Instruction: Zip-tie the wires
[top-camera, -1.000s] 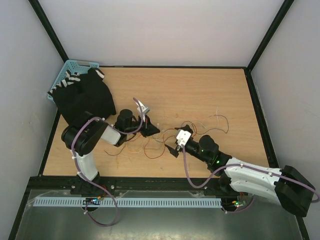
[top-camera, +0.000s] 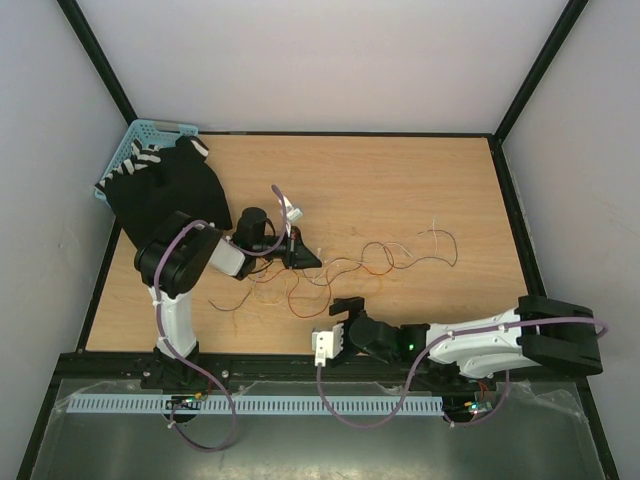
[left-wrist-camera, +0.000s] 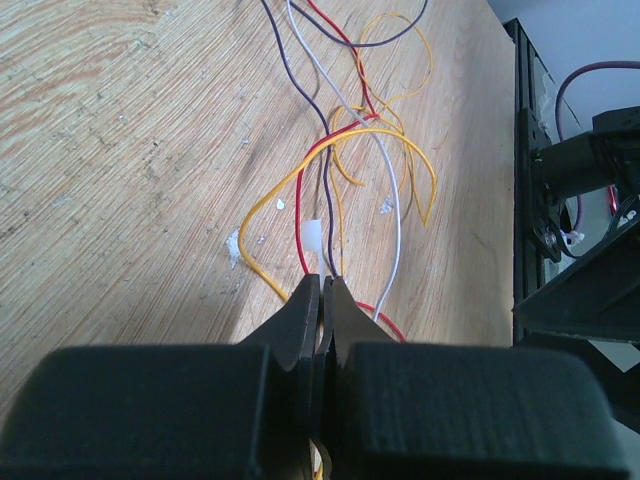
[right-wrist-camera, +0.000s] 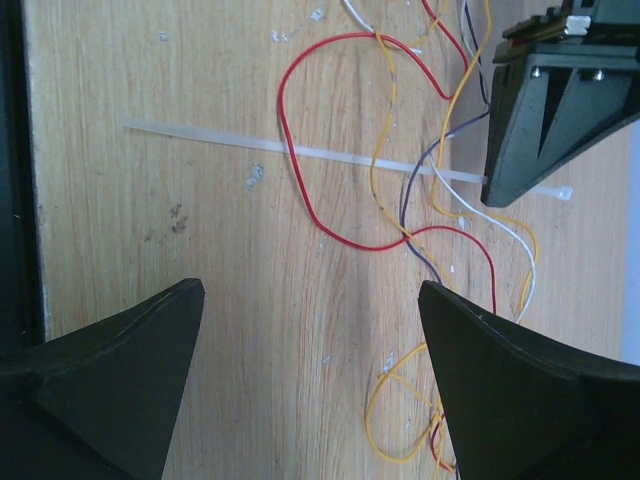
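Note:
Tips down near the wires, my left gripper is shut on a thin white zip tie, whose square head (left-wrist-camera: 311, 235) pokes out just beyond the fingertips. The tie's strip (right-wrist-camera: 215, 136) stretches leftward in the right wrist view, its tail free; red, yellow and blue wires cross over it. Loose loops of red wire (right-wrist-camera: 284, 110), yellow wire (left-wrist-camera: 262, 200), blue wire (left-wrist-camera: 283, 60) and white wire (left-wrist-camera: 397, 230) lie around the gripper. My right gripper stands open and empty, near the front edge in the top view (top-camera: 335, 326).
A blue basket (top-camera: 150, 133) with a black cloth (top-camera: 180, 190) occupies the back left corner. More wire (top-camera: 440, 258) trails to the right. The back of the wooden table (top-camera: 350, 180) is otherwise bare. A dark frame rail (top-camera: 290, 368) borders the front.
The right arm has swung left and toward the front edge, away from the wires' middle. My left gripper has shifted only slightly and remains among the wires.

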